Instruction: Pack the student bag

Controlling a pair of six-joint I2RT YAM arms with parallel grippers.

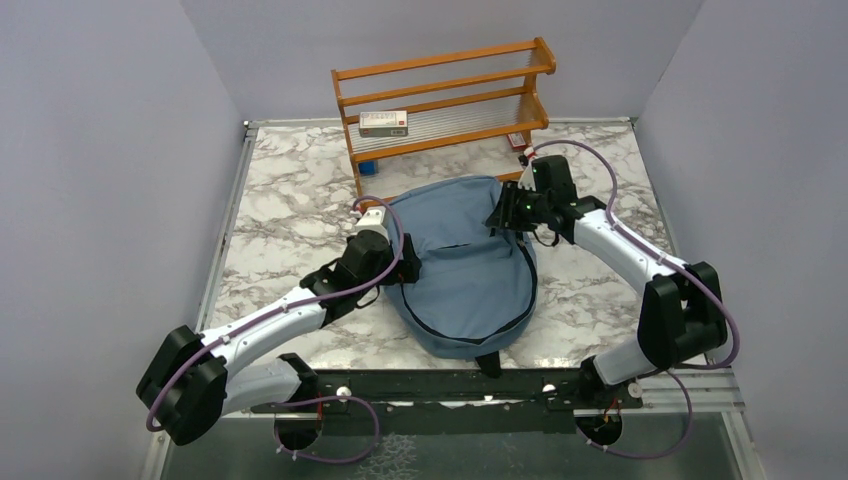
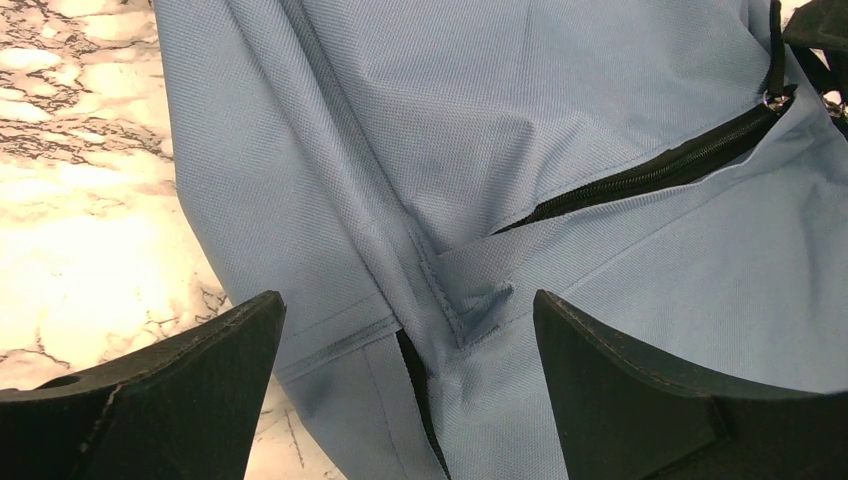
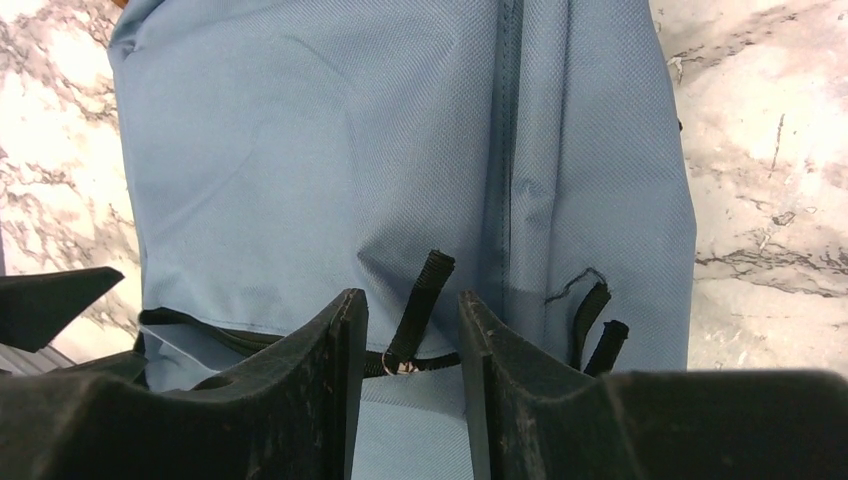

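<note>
A blue bag [image 1: 470,290] lies flat in the middle of the table, with a black zipper slit across its front pocket. In the right wrist view the zipper's black pull tab [image 3: 418,308] stands between the fingertips of my right gripper, which is partly open with a gap on both sides of the tab. My left gripper is spread wide over the bag's left edge, nothing between its fingers. From the left wrist view the pocket's zipper [image 2: 680,160] shows a dark opening. What the bag holds inside is hidden.
Behind the bag stands a wooden rack [image 1: 440,95] with a grey and white box [image 1: 384,124] on it. A blue item [image 1: 368,168] and a red item [image 1: 517,141] sit low at the rack. Marble table is bare to the left and right.
</note>
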